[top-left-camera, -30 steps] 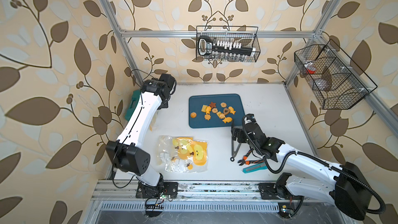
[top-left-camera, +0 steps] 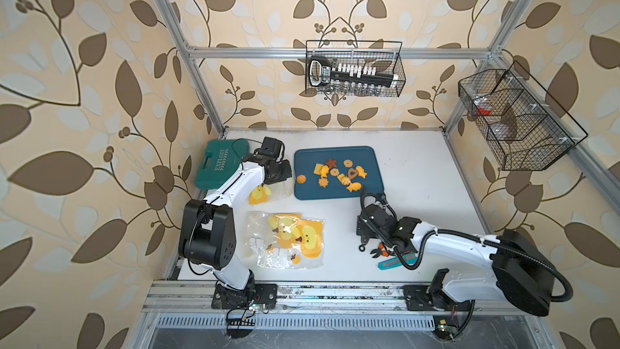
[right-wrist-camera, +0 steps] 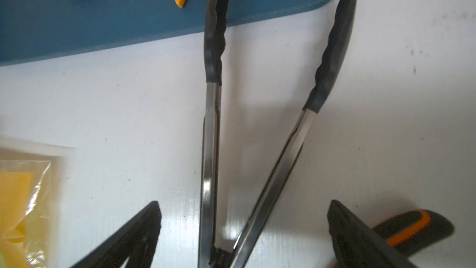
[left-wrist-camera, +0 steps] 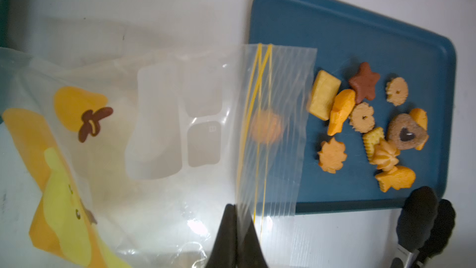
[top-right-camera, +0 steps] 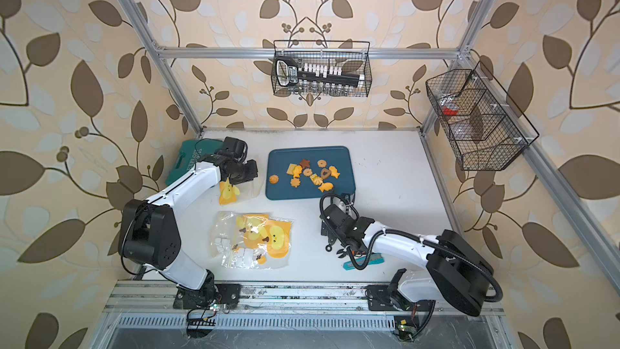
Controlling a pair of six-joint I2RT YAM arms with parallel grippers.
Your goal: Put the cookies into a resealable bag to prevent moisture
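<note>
In the left wrist view a clear resealable bag (left-wrist-camera: 163,208) with yellow bear prints and yellow zip lines hangs from my left gripper, shut on its edge near the zip end. The bag's zip end overlaps the left part of the blue tray (left-wrist-camera: 347,19). Assorted cookies (left-wrist-camera: 364,82) lie on that tray, and one round cookie (left-wrist-camera: 266,126) shows through the plastic. My right gripper is open, with black-handled tongs (right-wrist-camera: 210,139) lying below, between its fingers. Nothing is gripped there. Whether the bag's mouth is parted cannot be told.
More bear-printed bags (top-left-camera: 284,239) lie flat at the front left. A green case (top-left-camera: 221,163) stands at the back left. Orange-handled pliers (top-left-camera: 384,249) and a teal cutter (top-left-camera: 394,262) lie near the right arm. Table right of the tray is clear.
The left arm has swung right, bringing the bag from the left side to the tray's left edge. My right gripper has moved left and forward over the tongs.
</note>
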